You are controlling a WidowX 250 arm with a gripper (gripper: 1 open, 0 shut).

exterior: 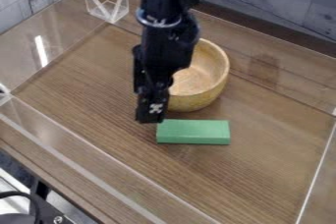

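Note:
My gripper (153,108) is a black arm reaching down from the top, its open fingers hanging in front of the bowl and a little above and left of a flat green block (195,132). A round tan bowl (211,81) sits behind the gripper, its left part hidden by the arm. Nothing shows between the fingers.
The wooden table (79,130) is clear at the left, front and right. A clear plastic object (108,2) is at the upper left edge. Black cables lie at the lower left corner.

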